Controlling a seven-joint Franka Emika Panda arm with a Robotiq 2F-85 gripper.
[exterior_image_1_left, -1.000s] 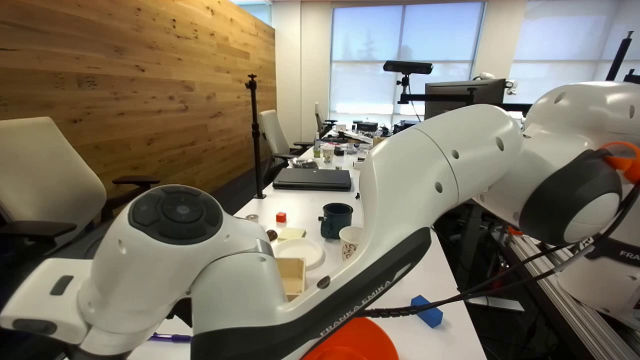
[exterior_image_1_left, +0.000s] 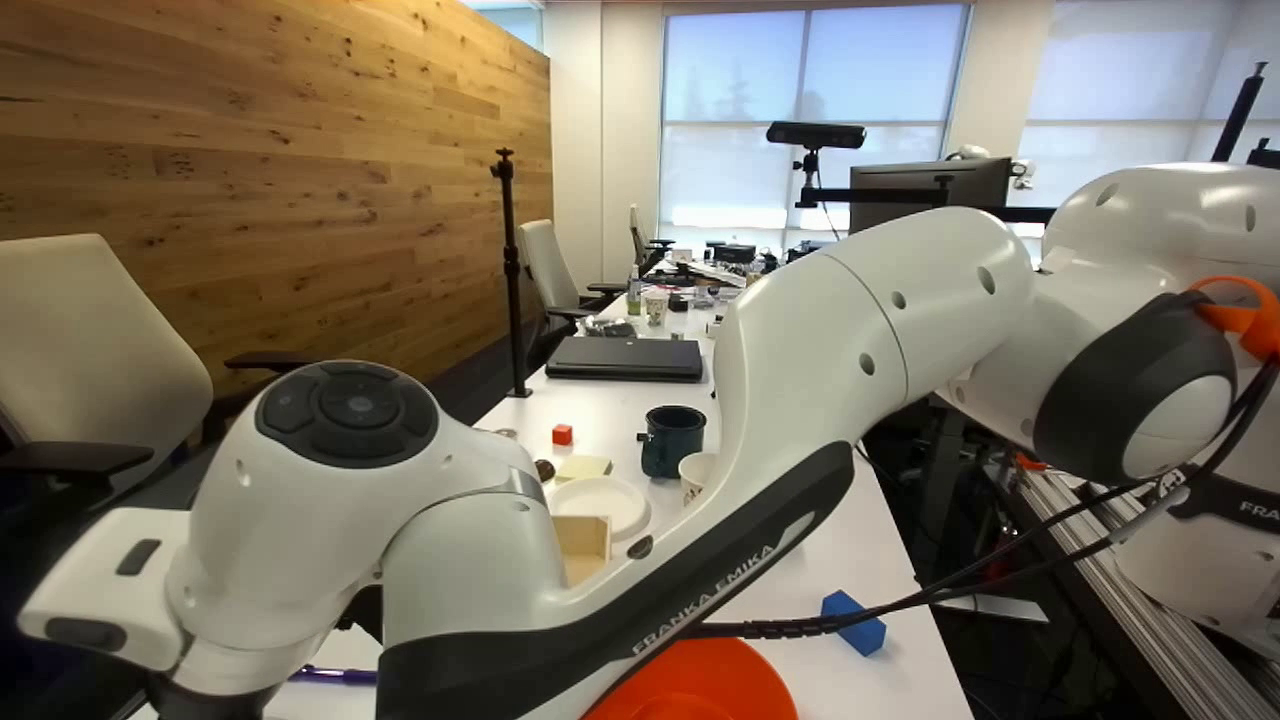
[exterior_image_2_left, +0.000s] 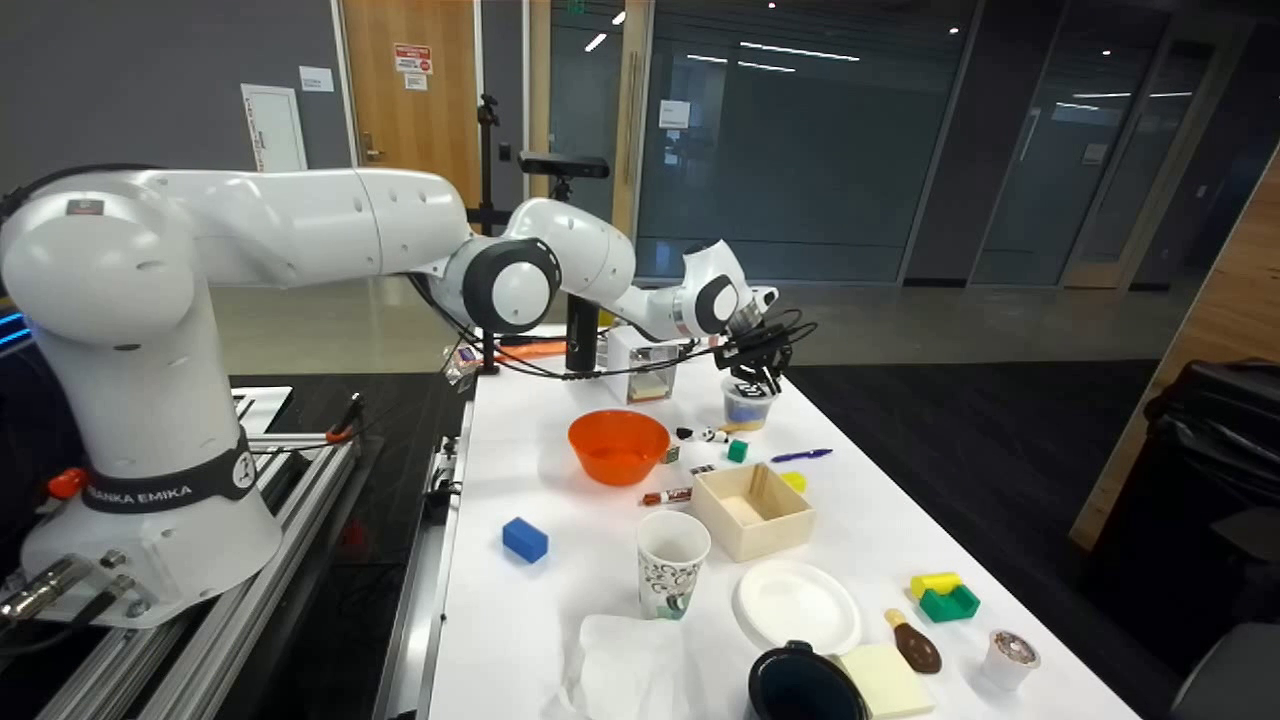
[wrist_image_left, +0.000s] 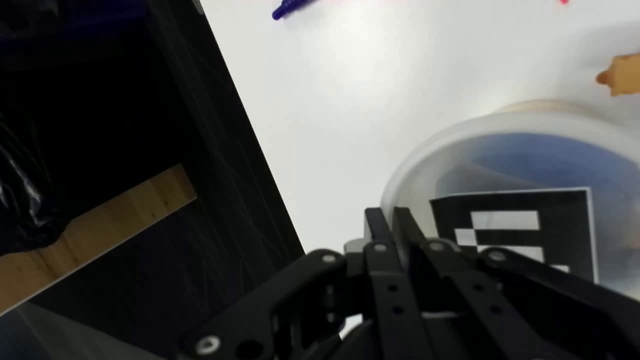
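A translucent round tub (wrist_image_left: 420, 147) with a white rim fills the lower right of the wrist view. Inside it lies a black-and-white patterned card (wrist_image_left: 510, 219), and its far side looks blue. My gripper is shut on the tub's near wall, with the rim passing between its fingertips. From exterior view 2, the tub (exterior_image_2_left: 746, 408) appears at the far end of the table, directly below the gripper (exterior_image_2_left: 761, 384). Both lie below the bottom edge of exterior view 1. Whether the tub's base touches the table is unclear.
An orange bowl (exterior_image_2_left: 618, 446), wooden box (exterior_image_2_left: 768, 534), purple pen (exterior_image_2_left: 801, 455) and paper cup (exterior_image_2_left: 671, 558) stand nearer the camera in exterior view 2. A clear-fronted box (exterior_image_2_left: 648, 364) stands beside the tub. The table edge (wrist_image_left: 258, 144) runs close by the gripper.
In exterior view 1 the hand end of the arm has shifted slightly right and up, while the forearm has moved a little left. The table objects look unchanged.
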